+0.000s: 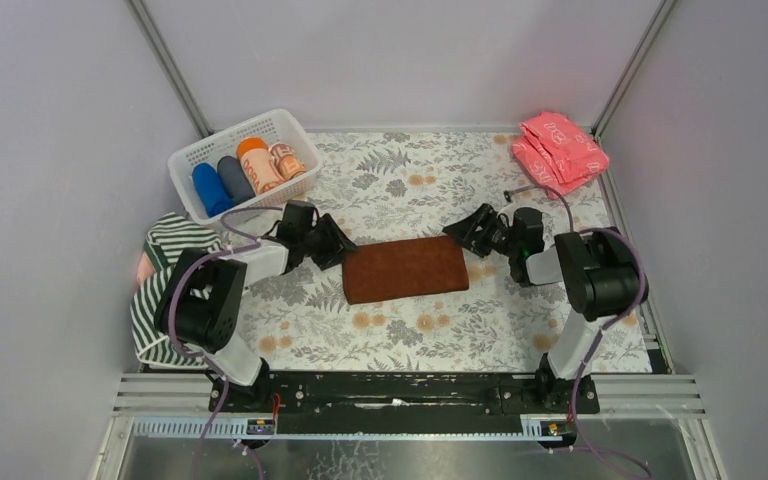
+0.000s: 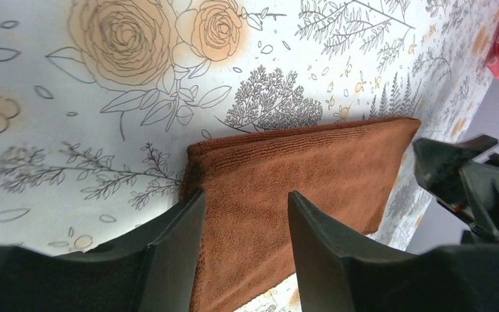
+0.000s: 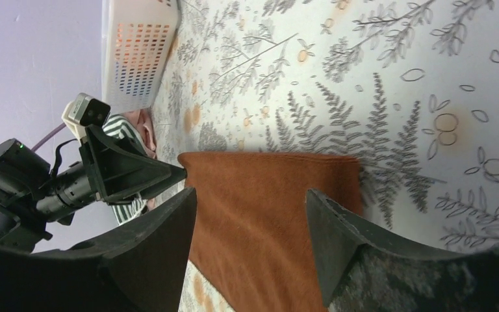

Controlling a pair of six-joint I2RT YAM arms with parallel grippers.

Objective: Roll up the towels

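A brown towel [image 1: 405,271], folded into a flat rectangle, lies in the middle of the table. Its folded far edge shows in the left wrist view. My left gripper is at the towel's [image 2: 279,188] left end, fingers parted with the towel between or beneath them; contact is unclear. At the opposite end stands my right gripper, its fingers open over the towel's [image 3: 266,201] right far corner. Between its fingers the towel lies flat, not gripped.
At the back left a white basket [image 1: 182,160] holds several rolled towels [image 1: 260,168]. Striped cloths [image 1: 165,320] are piled at the left edge, and folded pink towels [image 1: 560,152] lie at the back right. Around the brown towel the floral table is clear.
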